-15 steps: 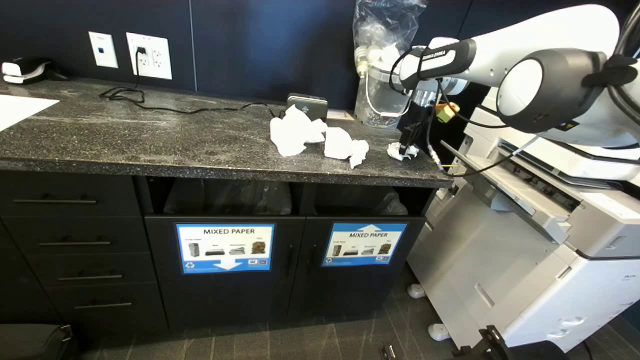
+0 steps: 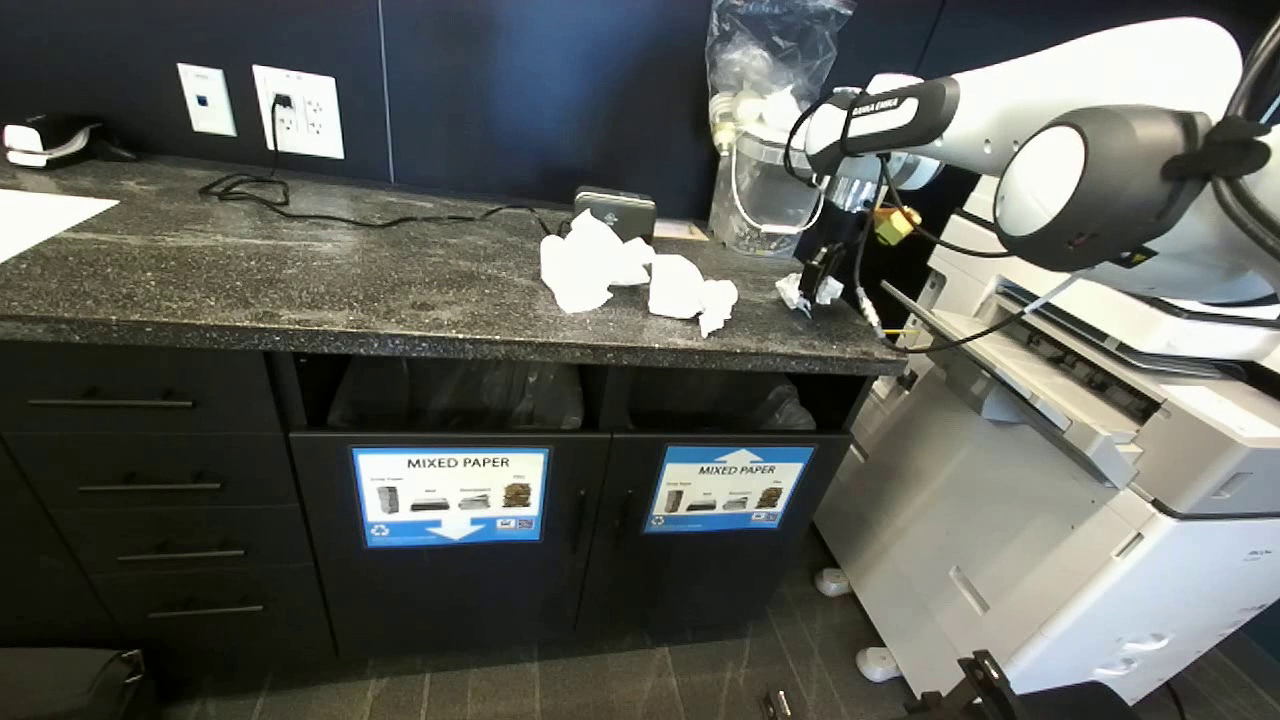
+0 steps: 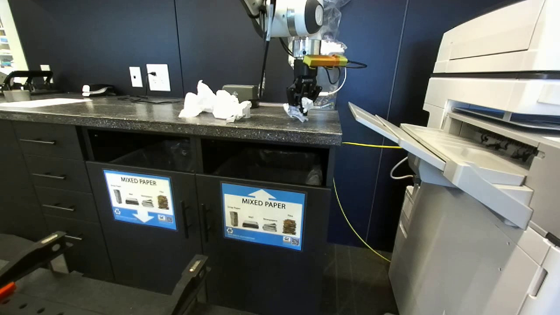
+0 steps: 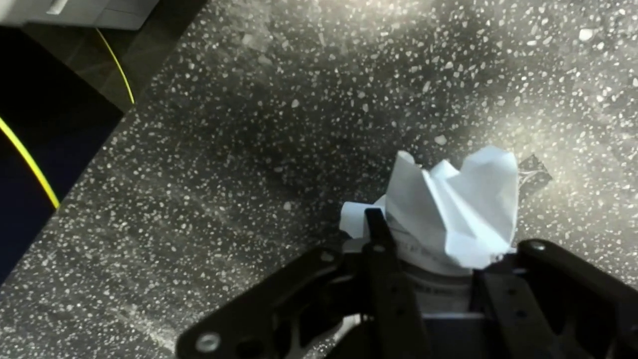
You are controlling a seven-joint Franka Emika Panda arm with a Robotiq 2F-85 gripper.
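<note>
Between the fingers of my gripper is a crumpled white paper (image 4: 478,209) with some print on it; the fingers are shut on it. In exterior view 2 the gripper (image 3: 302,105) points down over the counter's right end, and the held paper (image 3: 295,112) sticks out below and beside the fingertips. Whether its lower edge touches the counter is hard to tell. Other crumpled papers lie further left: a larger one (image 2: 585,264) and a smaller one (image 2: 690,294), close together on the counter (image 2: 396,270).
Under the counter are two bin openings (image 3: 265,162) above doors with "MIXED PAPER" signs (image 3: 262,215). A clear bucket (image 2: 762,192) and a small dark box (image 2: 618,212) stand at the back. The printer (image 2: 1020,480) is right of the counter.
My gripper has closed, with the crumpled paper in it. The other papers have not moved.
</note>
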